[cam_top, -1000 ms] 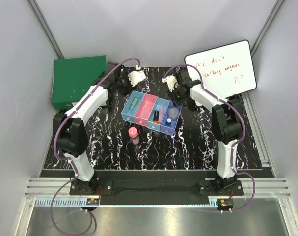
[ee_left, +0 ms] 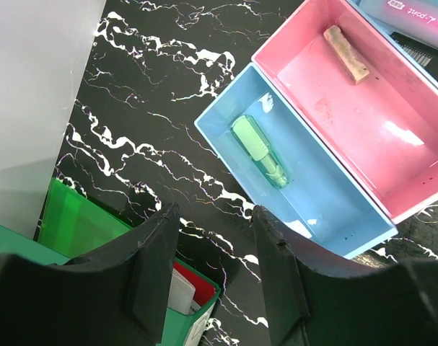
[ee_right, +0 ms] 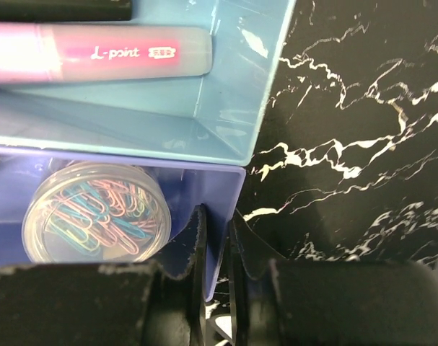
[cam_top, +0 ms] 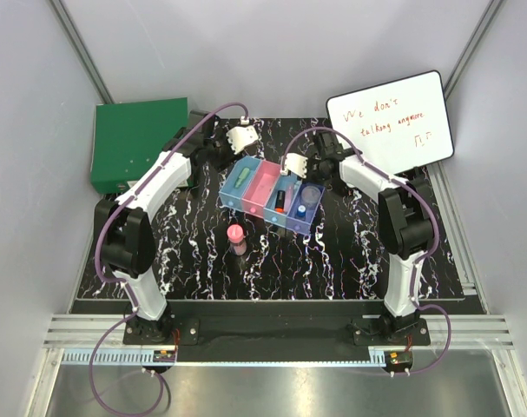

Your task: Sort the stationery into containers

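Note:
A joined row of bins stands mid-table. The left blue bin (ee_left: 312, 189) holds a green stationery piece (ee_left: 260, 150); a tan block (ee_left: 345, 53) lies in the pink bin (ee_left: 392, 122). A pink pen (ee_right: 132, 54) and a black item (cam_top: 279, 201) occupy the second blue bin (ee_right: 226, 108). Inside the purple bin (ee_right: 117, 153) are a round tub of paper clips (ee_right: 99, 213) and a blue-capped item (cam_top: 301, 211). My right gripper is shut on the purple bin's wall at its far corner. Open and empty, my left gripper hangs beside the left blue bin.
A green box (cam_top: 140, 143) stands at the back left and a whiteboard (cam_top: 391, 122) at the back right. In front of the bins is a pink-capped bottle (cam_top: 236, 239). Both front sides of the table are clear.
The right gripper has come down and closed on the purple bin's wall. The row of bins has shifted slightly to the right. My left arm has stayed still.

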